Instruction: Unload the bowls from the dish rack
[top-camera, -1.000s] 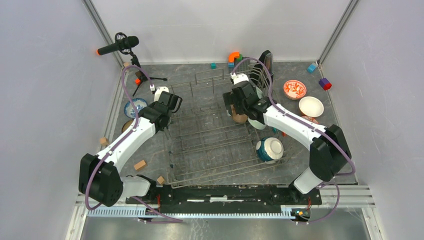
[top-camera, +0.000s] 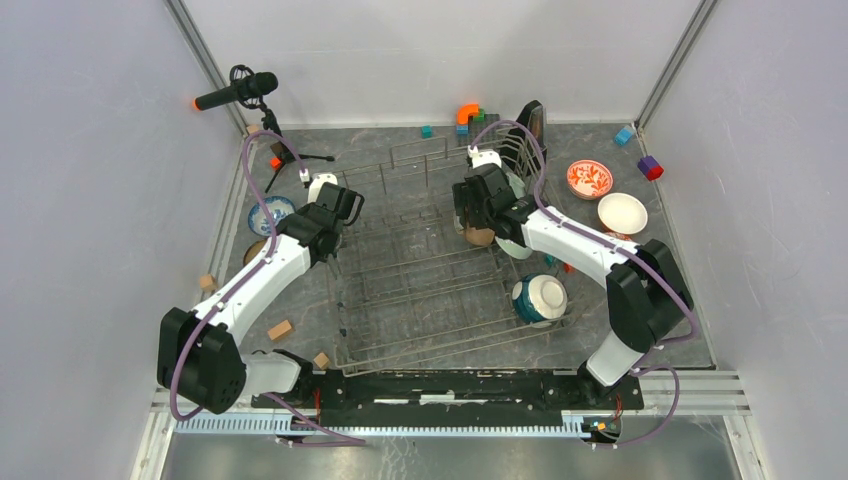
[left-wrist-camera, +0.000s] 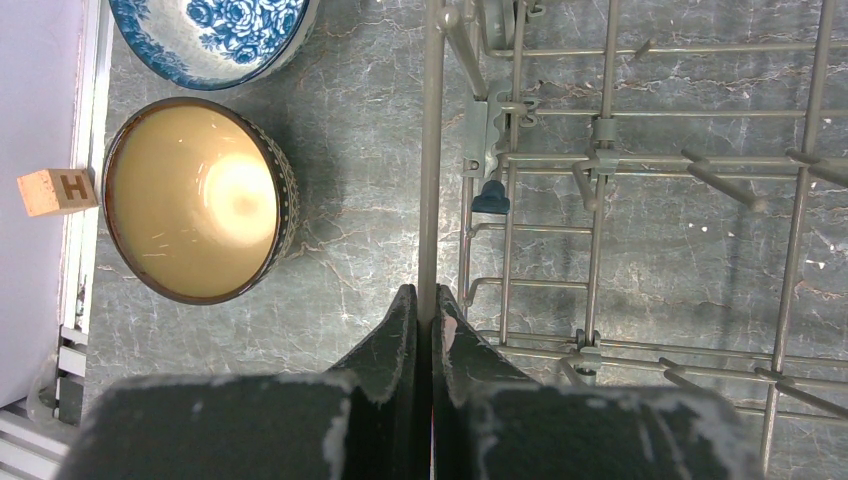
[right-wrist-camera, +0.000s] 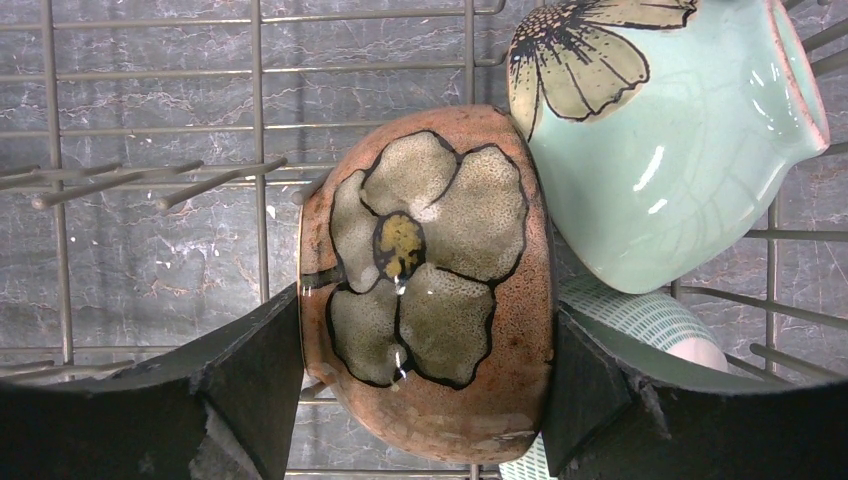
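In the left wrist view, my left gripper is shut on the side rail of the dish rack (left-wrist-camera: 432, 150). My right gripper has a brown bowl with a flower pattern (right-wrist-camera: 430, 250) between its fingers. They lie close against the bowl's two sides; whether they grip it firmly I cannot tell. Right beside it in the rack is a pale green bowl (right-wrist-camera: 680, 150), with a green-patterned dish (right-wrist-camera: 640, 320) partly hidden below. A teal and white bowl (top-camera: 541, 299) rests in the rack's front right corner.
Left of the rack are a blue floral bowl (left-wrist-camera: 235, 30), a tan bowl (left-wrist-camera: 195, 200) and wooden blocks. An orange-patterned bowl (top-camera: 589, 179) and a white bowl (top-camera: 622, 213) stand to the right. The rack's middle is empty.
The right gripper's outer finger has moved inward, to the right, narrowing its fingers around the brown bowl. The right arm has shifted slightly; the left arm stays still.
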